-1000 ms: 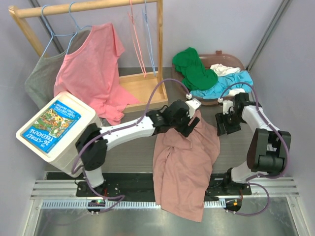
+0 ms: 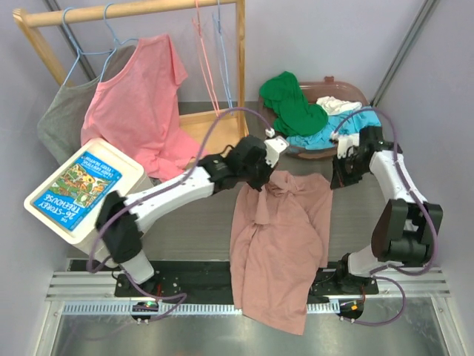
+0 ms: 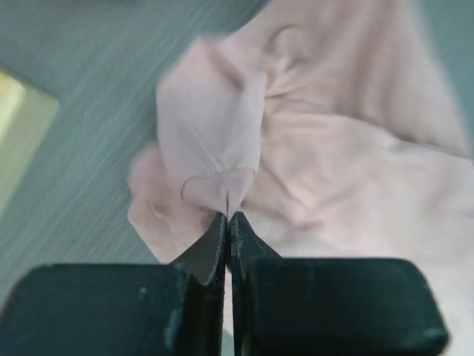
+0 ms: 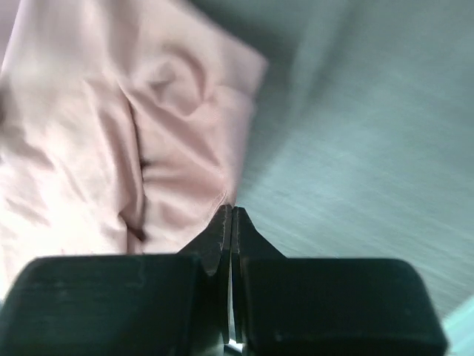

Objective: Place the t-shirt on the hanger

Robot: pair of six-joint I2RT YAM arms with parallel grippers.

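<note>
A dusty pink t-shirt (image 2: 274, 252) lies spread on the floor, its lower part reaching over the front edge. My left gripper (image 2: 259, 182) is shut on a pinched fold near its upper left, which hangs from the fingertips in the left wrist view (image 3: 228, 222). My right gripper (image 2: 335, 182) is shut on the top right corner of the cloth, the fabric (image 4: 192, 148) rising to its fingertips in the right wrist view. Pink and blue empty hangers (image 2: 215, 67) hang from the wooden rack (image 2: 133, 9).
A pink shirt (image 2: 129, 104) and a grey one hang on the rack. A brown tub (image 2: 326, 88) of green, blue and white clothes stands behind the t-shirt. A white box (image 2: 89, 200) stands at left.
Both grippers have shut on the cloth and moved, the left one up and leftward, the right one raised. The upper part of the t-shirt is lifted and drawn with them.
</note>
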